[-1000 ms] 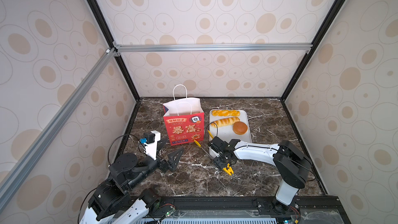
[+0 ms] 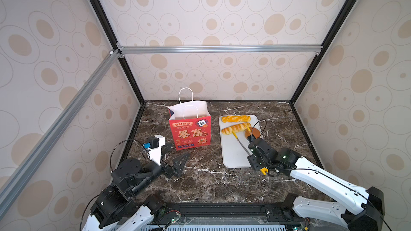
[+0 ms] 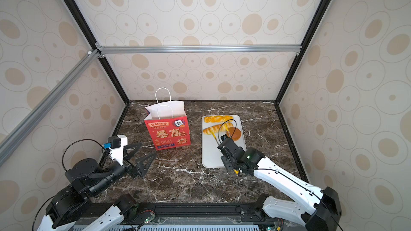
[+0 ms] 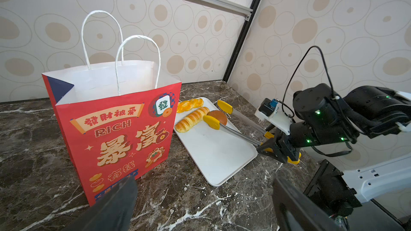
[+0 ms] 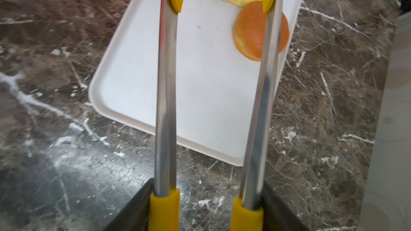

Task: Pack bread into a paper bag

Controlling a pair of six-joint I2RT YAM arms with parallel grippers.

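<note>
A red paper bag (image 2: 189, 132) with white handles stands upright left of a white tray (image 2: 233, 156). The tray holds a braided loaf (image 2: 235, 118), a ridged loaf (image 2: 231, 129) and a round bun (image 5: 252, 30). My right gripper (image 2: 256, 162) grips yellow-and-steel tongs (image 4: 239, 136), whose tips are apart above the tray, over the bread. My left gripper (image 2: 175, 164) hangs open and empty left of centre, in front of the bag.
The marble table (image 3: 179, 179) is clear in front of the bag and tray. Patterned walls enclose the table at the back and both sides.
My right arm has swung right and the tongs' tips have moved from beside the bag to over the bread. The left arm and bag are unchanged.
</note>
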